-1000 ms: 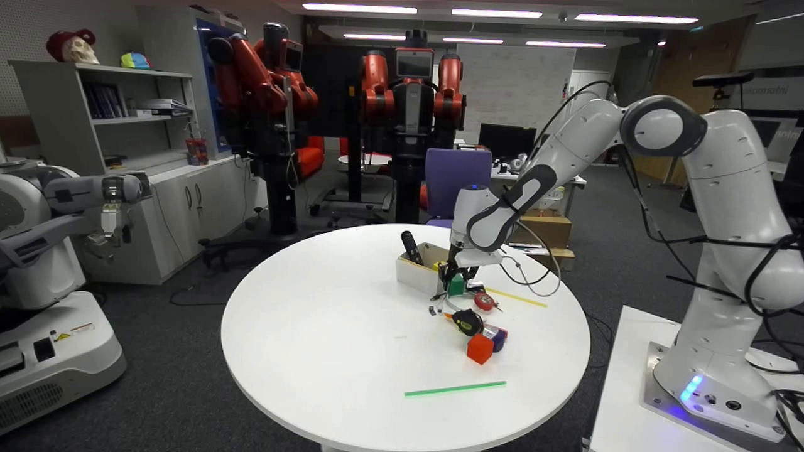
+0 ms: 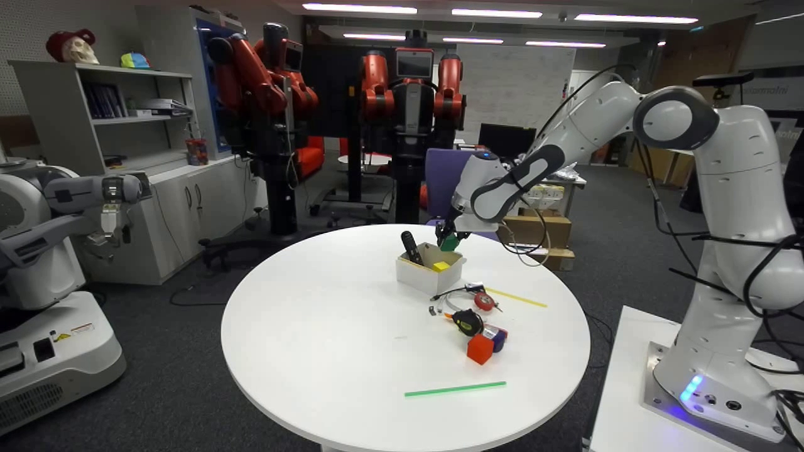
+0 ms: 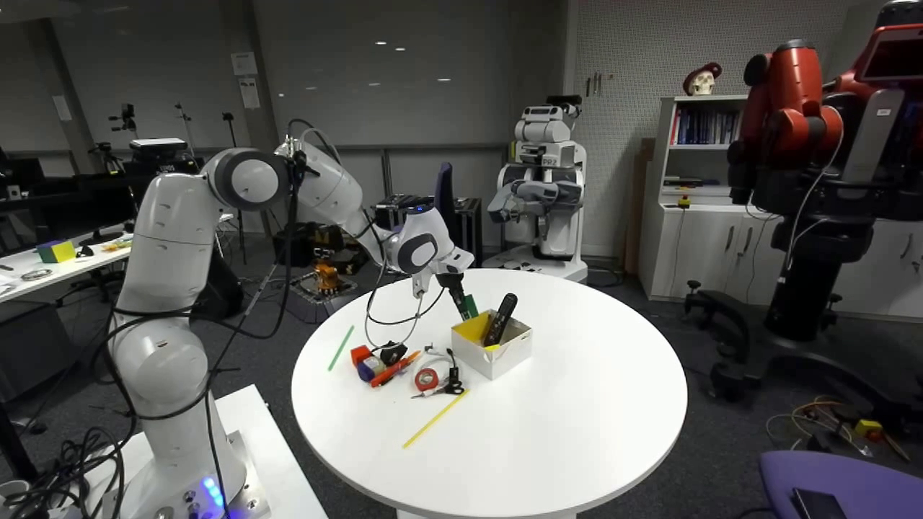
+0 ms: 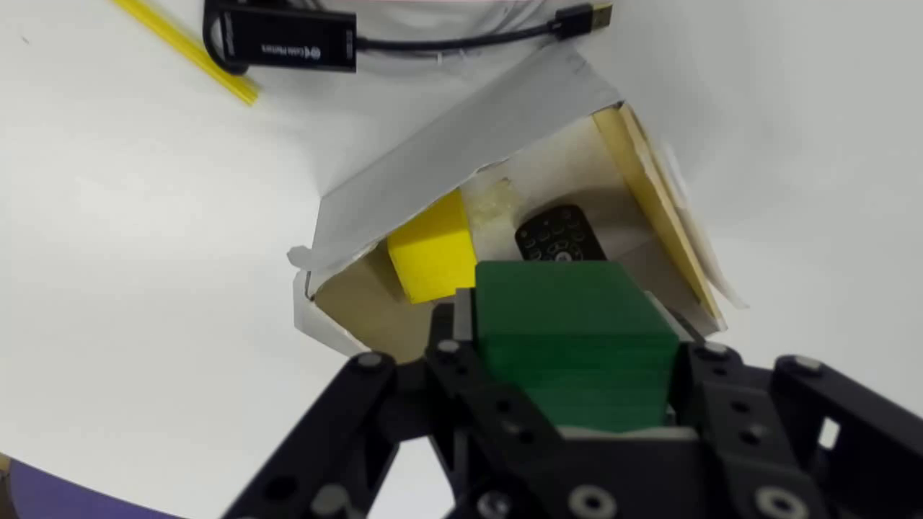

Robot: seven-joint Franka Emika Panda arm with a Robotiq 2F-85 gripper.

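Observation:
My gripper is shut on a green block (image 4: pixel 554 298), which it holds above one side of the white box (image 4: pixel 389 194). In exterior view 1 the green block (image 2: pixel 450 242) hangs just over the box's (image 2: pixel 423 281) far right rim. Inside the box lie a yellow block (image 4: pixel 433 251) and a black remote (image 4: pixel 560 232); the green block hides part of the remote in the wrist view. From exterior view 2, the remote (image 3: pixel 501 318) leans up out of the box (image 3: pixel 493 360).
Beside the box are a black adapter with cable (image 4: pixel 290 39), red tape (image 2: pixel 484 301), a tape measure (image 2: pixel 468 322) and a red cube (image 2: pixel 480 349). A yellow strip (image 3: pixel 435 419) and a green strip (image 2: pixel 455 388) lie apart. The table's left half (image 2: pixel 316 324) is clear.
My gripper has risen and moved back from beside the box's near right corner to over its far right rim, carrying the green block. The box and the other items have stayed put.

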